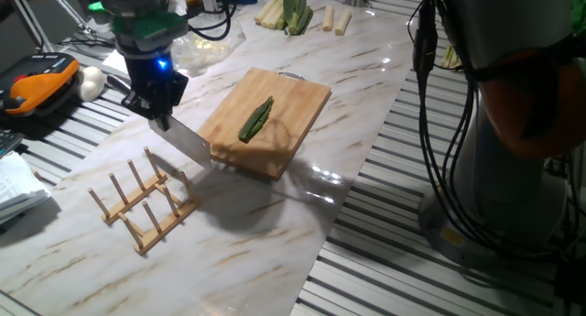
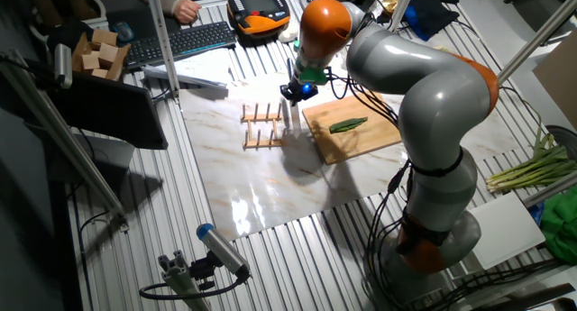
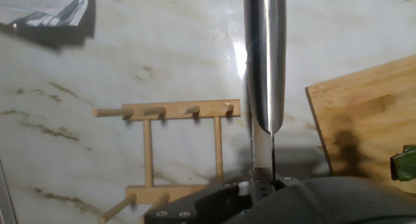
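Observation:
A cleaver with a broad steel blade (image 1: pixel 183 143) is held by my gripper (image 1: pixel 163 117), which is shut on it near the handle end. Its smooth metal handle (image 3: pixel 266 62) runs up the wrist view, and the blade appears there edge-on as a thin line. The blade hangs between a wooden peg rack (image 1: pixel 151 211) and the cutting board (image 1: pixel 298 124); contact with either cannot be made out. On the board lies a dark green leek piece (image 1: pixel 255 120). The rack stands empty, its pegs pointing up.
Cut leeks (image 1: pixel 295 14) and pale stalk pieces (image 1: pixel 342 23) lie at the far end of the marble top. A clear plastic bag (image 1: pixel 206 50) is behind the arm. Papers (image 1: pixel 18 190) sit left of the rack. Marble in front of the board is free.

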